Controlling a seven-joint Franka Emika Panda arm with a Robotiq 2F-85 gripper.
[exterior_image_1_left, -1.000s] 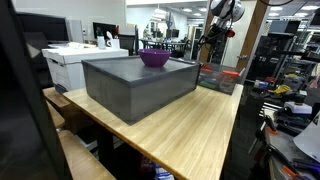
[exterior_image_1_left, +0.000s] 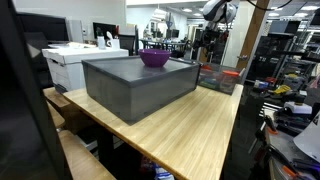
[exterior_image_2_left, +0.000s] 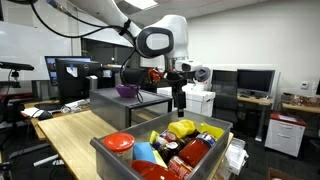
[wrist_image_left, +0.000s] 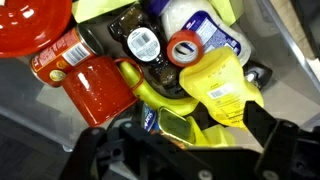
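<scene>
Above a grey bin (exterior_image_2_left: 104, 160) full of mixed items hangs my gripper, its fingers spread wide with nothing held. In the wrist view a yellow bottle (wrist_image_left: 222, 88) with a pale label lies ahead of the right finger. A red mug (wrist_image_left: 98, 88) is ahead of the left finger. Between them are a yellow banana-shaped item (wrist_image_left: 155, 94) and a green-yellow package (wrist_image_left: 177, 126), which lies nearest the gap between the fingers. Farther up are a dark labelled bottle (wrist_image_left: 135, 35), a red-ringed round top (wrist_image_left: 185, 48) and a can (wrist_image_left: 62, 54).
A purple bowl (exterior_image_1_left: 154, 58) rests on a large grey box (exterior_image_1_left: 125, 94) on the wooden table. The table's front part (exterior_image_1_left: 180, 140) is clear. A red-lidded container (exterior_image_2_left: 119, 142) and a red dish (exterior_image_2_left: 154, 173) occupy the bin's near side.
In exterior view 1, the gripper has come down somewhat over the far bin. The purple bowl and grey box have stayed in place.
</scene>
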